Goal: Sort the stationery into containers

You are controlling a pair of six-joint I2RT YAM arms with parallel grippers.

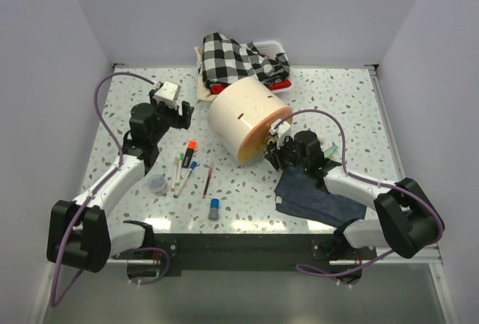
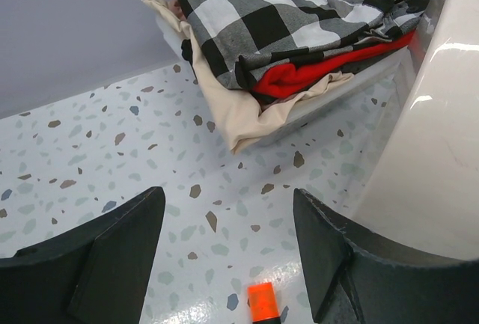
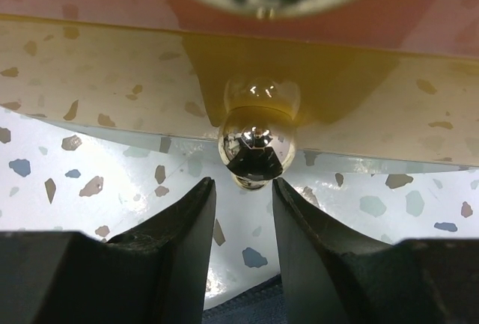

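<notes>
A white drum-shaped drawer unit (image 1: 242, 114) stands mid-table. My right gripper (image 1: 277, 158) is at its knobbed front; in the right wrist view its fingers (image 3: 176, 253) sit just below a gold knob (image 3: 257, 144), partly apart, nothing seen between them. My left gripper (image 1: 181, 114) hangs open and empty above the table's left part (image 2: 112, 159). Below it lie an orange highlighter (image 1: 189, 152), several pens including a blue one (image 1: 185, 179), a red pen (image 1: 207, 182), a blue-capped cylinder (image 1: 214, 209) and a clear round item (image 1: 157, 184).
A white basket (image 1: 271, 49) with checked cloth (image 1: 232, 58) stands at the back. Dark blue fabric (image 1: 318, 204) lies at the front right. The front-centre table around the stationery is mostly clear.
</notes>
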